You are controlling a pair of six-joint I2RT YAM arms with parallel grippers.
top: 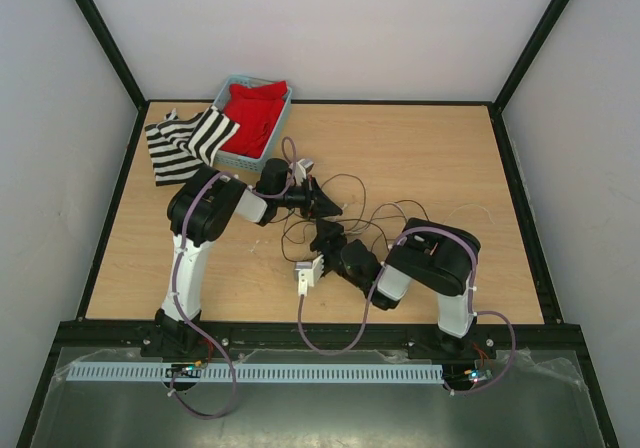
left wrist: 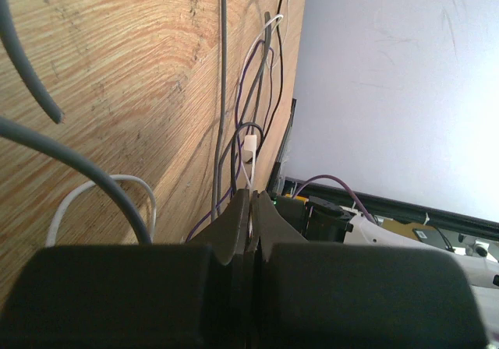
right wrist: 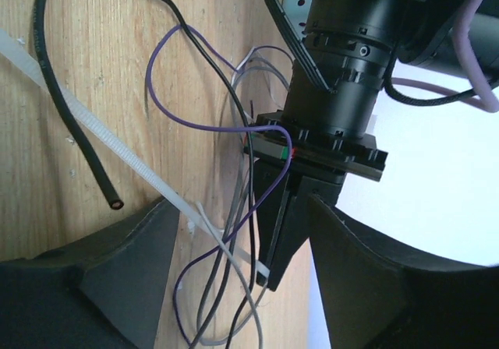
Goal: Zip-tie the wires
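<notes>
In the top view my left gripper point(top: 336, 211) and right gripper point(top: 322, 232) are close together over the tangled wires point(top: 384, 212). In the left wrist view the left gripper is shut, with a thin white strip of the zip tie point(left wrist: 253, 162) running into its fingertips; a small white block shows farther along it. In the right wrist view, a pale ribbed zip tie point(right wrist: 129, 153) slants down to the left gripper's tips, across dark and purple wires point(right wrist: 251, 189). My right gripper has its fingers apart, nothing visibly clamped.
A blue basket point(top: 218, 102) with red cloth point(top: 258, 108) stands at the back left, beside a black-and-white striped cloth point(top: 181, 148). Loose grey cable point(left wrist: 78, 162) lies on the wood near the left gripper. The table's right side is mostly clear.
</notes>
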